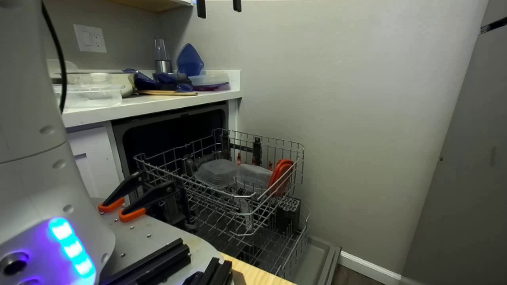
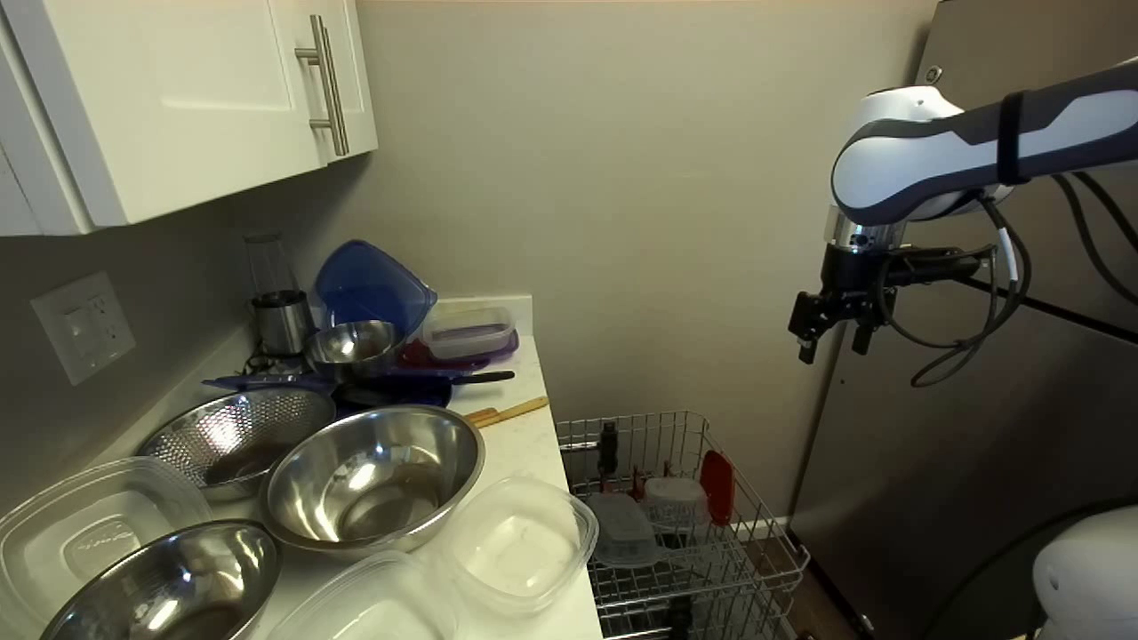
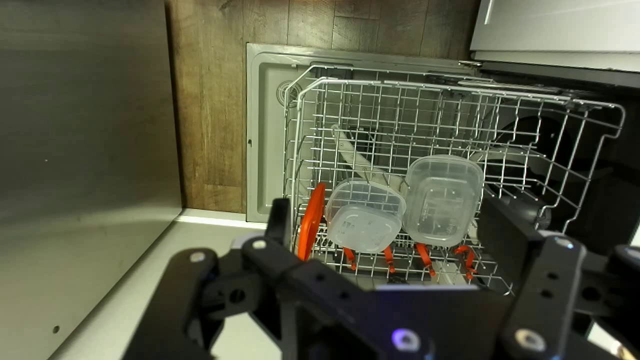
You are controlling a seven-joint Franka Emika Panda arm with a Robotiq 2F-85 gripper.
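Observation:
High above the dishwasher, my gripper [image 2: 834,343] hangs in front of the bare wall, its two fingertips apart and nothing between them. Only the tips of the gripper [image 1: 219,6] show at the top of exterior view 1. The wrist view looks down past the spread fingers [image 3: 279,222] onto the pulled-out upper rack [image 3: 372,82]. Two clear plastic containers stand in that rack: a larger one [image 3: 444,198] and a smaller one [image 3: 364,228]. A red lid [image 3: 310,222] leans on edge beside the smaller container.
The counter [image 2: 540,469] holds metal bowls [image 2: 373,480], a colander [image 2: 240,432], clear containers [image 2: 523,544] and a blue lid [image 2: 373,288]. A cabinet [image 2: 192,96] overhangs it. A steel panel [image 3: 84,150] stands close by. Much of the upper rack is empty toward the wrist view's top.

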